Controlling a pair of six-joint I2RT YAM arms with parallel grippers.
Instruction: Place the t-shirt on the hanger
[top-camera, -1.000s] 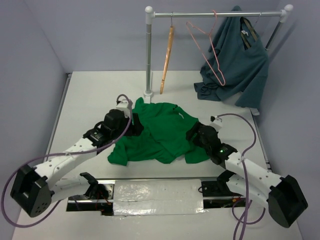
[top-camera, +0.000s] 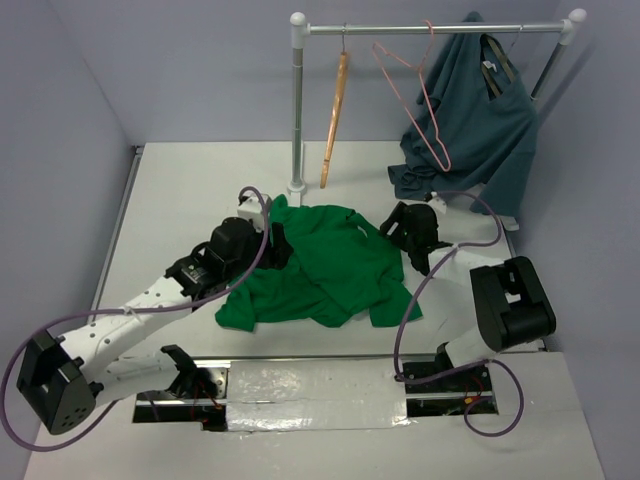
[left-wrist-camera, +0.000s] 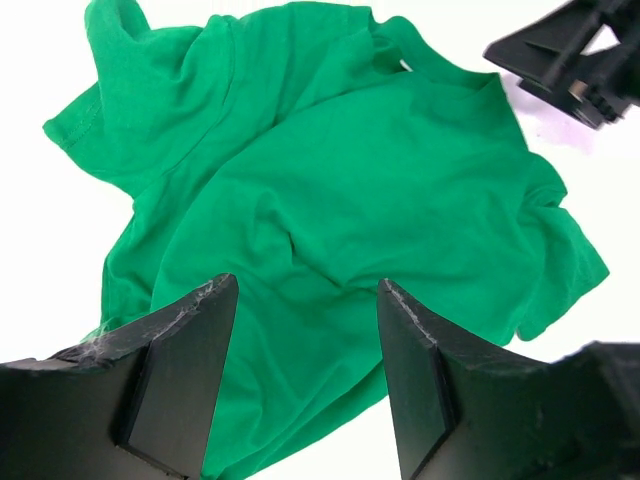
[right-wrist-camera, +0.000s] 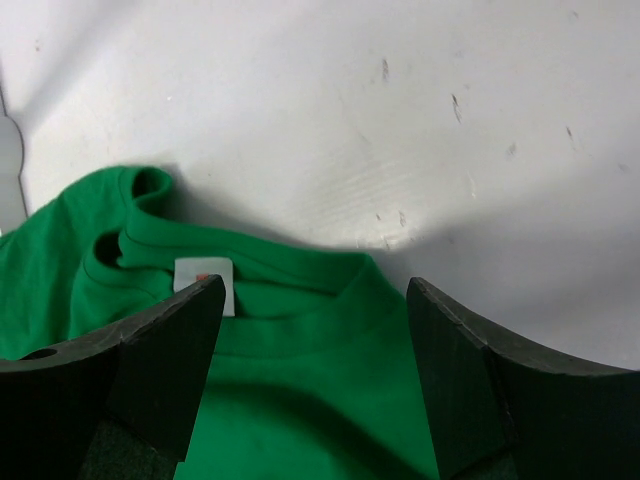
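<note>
A green t shirt (top-camera: 330, 265) lies crumpled on the white table, its collar with a small label showing in the right wrist view (right-wrist-camera: 300, 390). My left gripper (top-camera: 272, 245) hangs open over the shirt's left part, fingers above the cloth (left-wrist-camera: 307, 290). My right gripper (top-camera: 393, 226) is open at the shirt's upper right, by the collar, with nothing held between its fingers. A wooden hanger (top-camera: 336, 110) and a pink hanger (top-camera: 443, 155) hang from the metal rail (top-camera: 390, 29).
A dark teal garment (top-camera: 470, 130) hangs at the rail's right, reaching down to the table behind my right gripper. The rail's post (top-camera: 297, 120) stands behind the shirt. The table's left part (top-camera: 175, 200) is clear.
My right gripper has moved back and up, away from the front, toward the shirt's upper right corner. The left gripper has shifted only slightly; the shirt lies as before.
</note>
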